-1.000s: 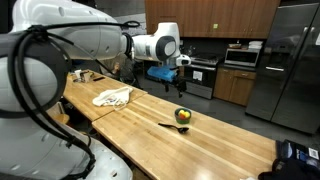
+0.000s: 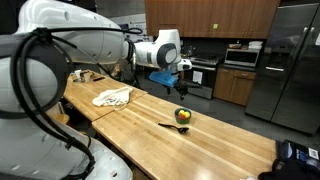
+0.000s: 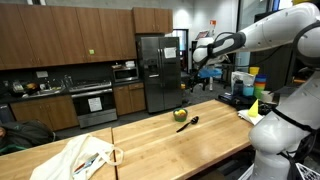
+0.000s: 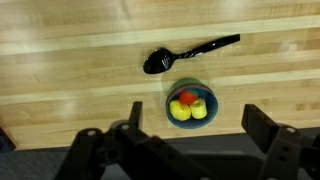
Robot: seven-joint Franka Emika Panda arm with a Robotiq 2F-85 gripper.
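My gripper stands open over the table, one dark finger on each side of the lower middle of the wrist view. In that view a round green-grey bowl lies below and between the fingers, holding a red item and yellow pieces. A black spoon rests on the wood just beyond the bowl. In exterior view 1 the gripper hangs well above the bowl, apart from it. Nothing shows between its fingers.
A crumpled white cloth lies on the left of the wooden table in exterior view 1. Dark objects stand at the right edge. Much of the table's near and right part is clear.
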